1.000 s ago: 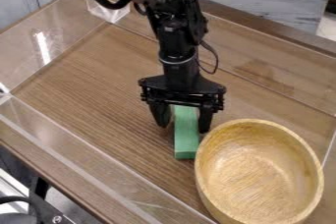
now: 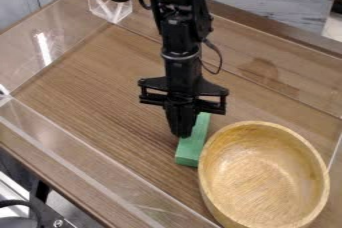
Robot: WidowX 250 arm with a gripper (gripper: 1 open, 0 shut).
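My black gripper [image 2: 181, 122] hangs low over the wooden tabletop in the middle of the view, shut, its tips just left of a green block [image 2: 193, 146]. The block lies on the table, its upper end partly behind the gripper, beside a large pale yellow bowl [image 2: 265, 177]. I see nothing held between the fingers, though their tips are dark and small.
The bowl fills the lower right. The left and back of the wooden table [image 2: 94, 92] are mostly clear. A clear container [image 2: 107, 2] stands at the far back left, near the grey plank background.
The gripper has shifted a little, and more of the green block's right side shows beside its tips than a second ago.
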